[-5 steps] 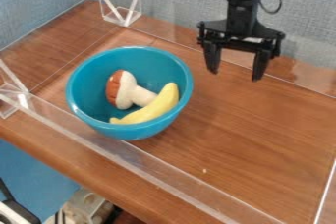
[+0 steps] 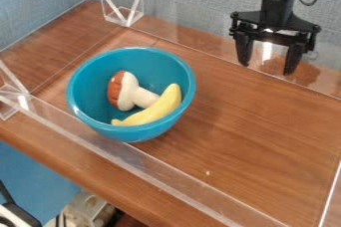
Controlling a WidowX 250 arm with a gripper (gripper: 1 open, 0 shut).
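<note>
A blue bowl [image 2: 96, 87] sits on the left half of the wooden table. In it lie a white toy with a red-brown top [image 2: 130, 92], shaped like a mushroom or drumstick, and a yellow banana [image 2: 154, 112]. My black gripper [image 2: 268, 59] hangs at the back right, open, with nothing between its fingers, apart from the bowl and above the table.
Clear plastic walls with clear brackets [image 2: 123, 7] line the table's edges. The wooden table top [image 2: 253, 141] is bare to the right of and in front of the bowl. A grey padded wall stands behind.
My gripper has shifted to the right, by a small amount. The bowl and its contents have not moved.
</note>
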